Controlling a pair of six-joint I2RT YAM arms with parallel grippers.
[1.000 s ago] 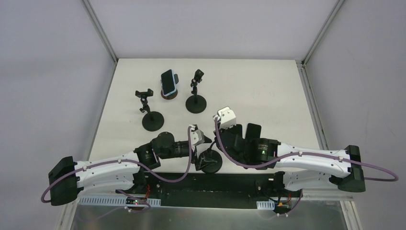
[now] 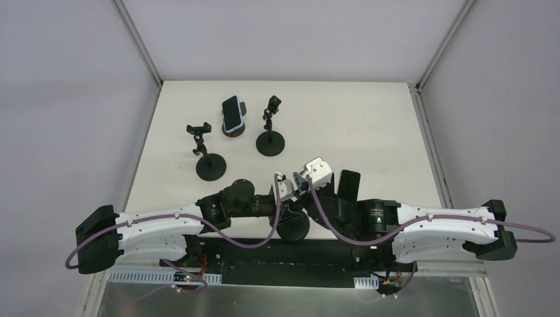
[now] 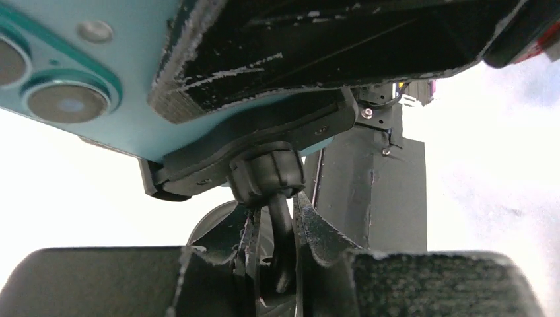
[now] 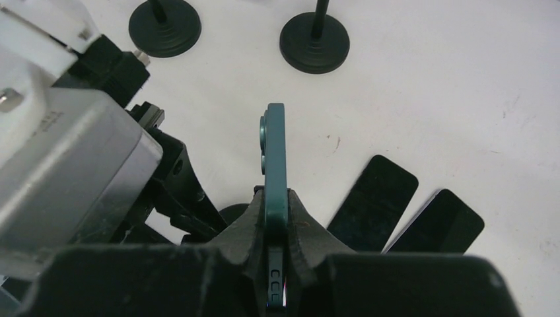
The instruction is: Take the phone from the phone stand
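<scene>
A teal phone [image 3: 142, 115] with round camera lenses sits against the black clamp [image 3: 264, 142] of the phone stand. Seen edge-on in the right wrist view, the phone [image 4: 275, 158] rises between the pads of my right gripper, shut on it. My left gripper is around the stand's thin stem [image 3: 282, 231], just below the clamp, its fingers part open with a narrow gap showing. From above, the arms hide the phone and most of the stand; its round base [image 2: 294, 228] shows at the table's front edge.
Two empty phone stands [image 2: 210, 167] [image 2: 270, 143] and a stand with another phone [image 2: 232, 113] occupy the back left. Dark phones [image 4: 373, 201] [image 4: 439, 224] lie flat just right of my right gripper. The table's right side is clear.
My left gripper has moved right and in to the stem over the last second. The right gripper has shifted slightly right and toward the front, and the stand base has moved slightly right.
</scene>
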